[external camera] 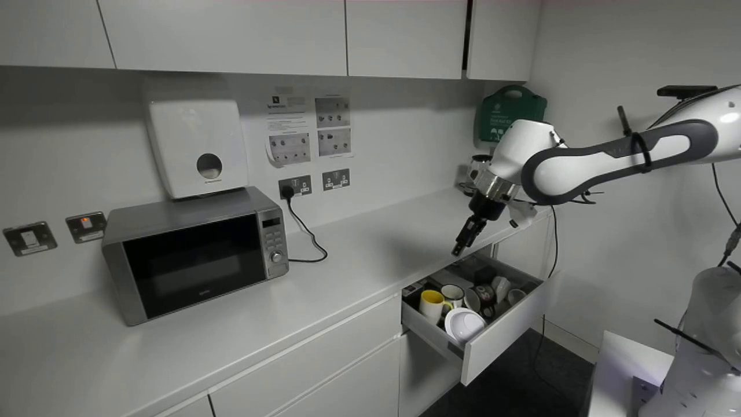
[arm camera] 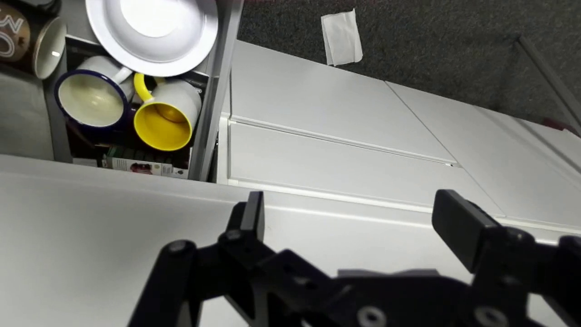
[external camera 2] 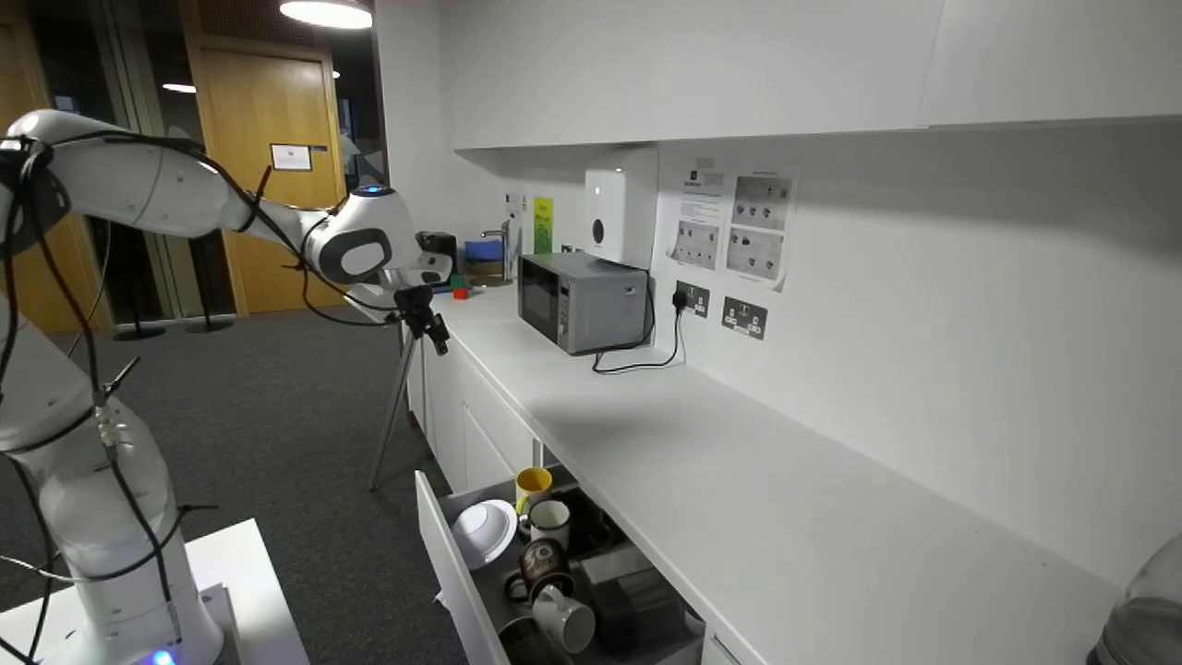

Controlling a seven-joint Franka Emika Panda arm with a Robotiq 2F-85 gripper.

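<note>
My gripper is open, its two black fingers wide apart with nothing between them. In exterior view 1 it hangs tilted above the counter edge, over the back of the pulled-out drawer [external camera: 505, 333]. Inside the drawer lie a mug with a yellow interior [arm camera: 164, 117], a white mug with a dark blue rim [arm camera: 92, 98], a brown mug [arm camera: 26, 41] on its side and a white bowl [arm camera: 188, 38]. A pale mug [external camera 2: 562, 619] lies among them in exterior view 2. From the wrist, the bare counter [arm camera: 103, 234] shows beneath my fingers.
A silver microwave [external camera: 198, 253] stands on the counter against the wall, its cable [external camera: 312, 240] plugged in behind. My arm partly hides a glass kettle [external camera: 479, 167] in the corner. Between microwave and kettle the counter is clear. A white paper [arm camera: 341, 38] lies on the floor.
</note>
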